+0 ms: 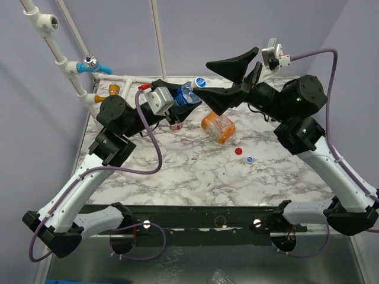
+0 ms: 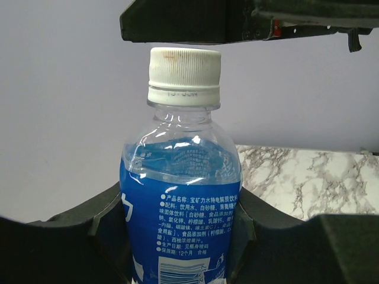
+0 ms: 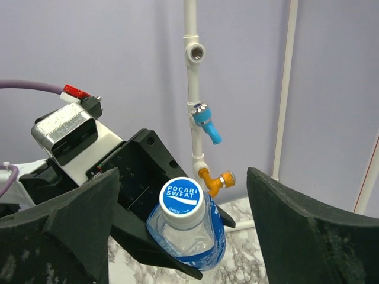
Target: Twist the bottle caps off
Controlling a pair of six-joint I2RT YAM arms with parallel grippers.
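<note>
A clear bottle with a blue label hangs above the table, my left gripper shut around its body. Its white ribbed cap is on the neck; in the right wrist view the cap's blue top faces me. My right gripper is open, and the cap lies within its spread in the top view. From the right wrist, both fingers stand well to either side of the cap without touching it. One dark right finger passes just above the cap in the left wrist view.
An orange-labelled bottle lies on the marble table. Loose on the table are a red cap and a blue-and-white cap. White piping with a blue valve stands behind the left arm. The table's front is clear.
</note>
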